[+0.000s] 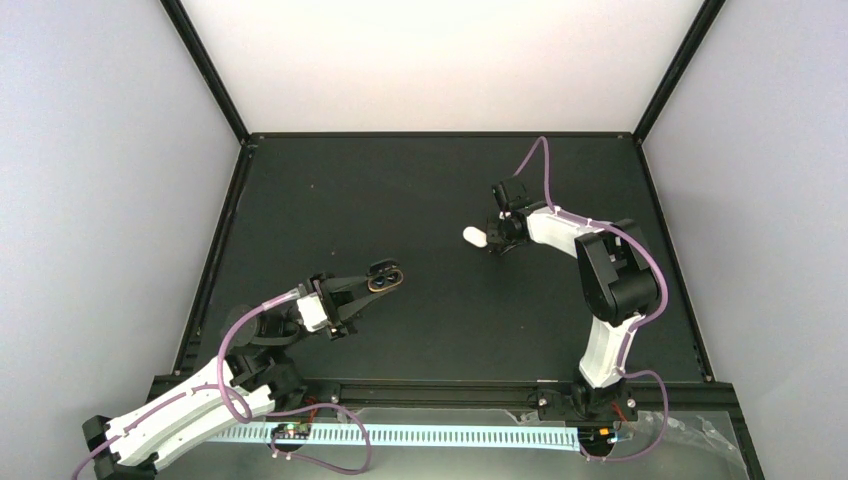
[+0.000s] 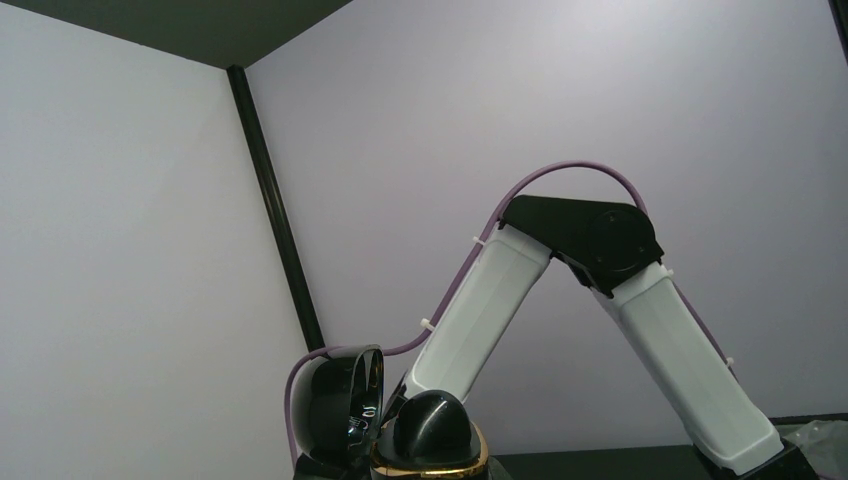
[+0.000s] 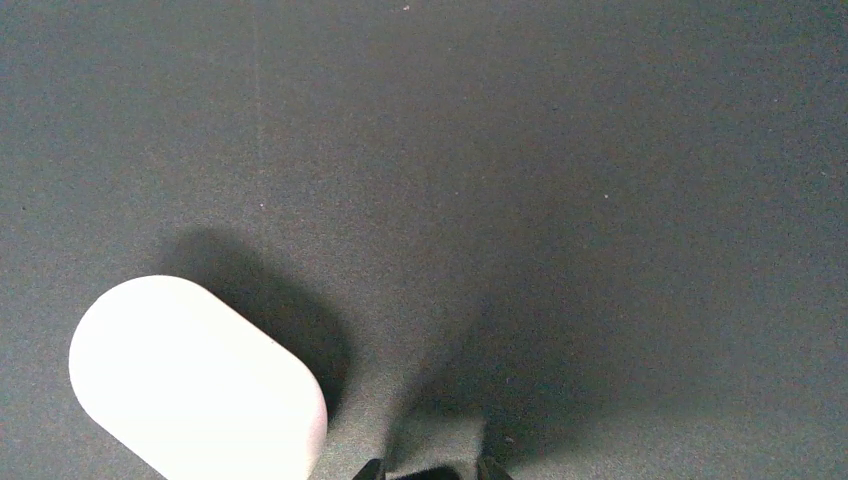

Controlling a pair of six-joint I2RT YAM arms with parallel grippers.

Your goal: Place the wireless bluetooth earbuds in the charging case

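My left gripper (image 1: 374,286) is shut on the black charging case (image 1: 386,281), holding it above the table's left-centre. Its gold rim and raised lid show in the top view. In the left wrist view, the open lid (image 2: 345,410) stands beside a glossy dark dome (image 2: 433,425) with gold under it; whether that is an earbud I cannot tell. A white rounded object (image 3: 195,380) lies on the mat. Just right of it, low over the mat, is my right gripper, its fingertips apart. Something small and black (image 3: 430,474) shows between them, cut off by the frame edge, perhaps an earbud.
The black mat (image 1: 430,340) is otherwise bare between the arms and along its far side. Pale walls (image 1: 760,200) close in the sides and back. A purple cable (image 1: 640,255) arches over the right arm.
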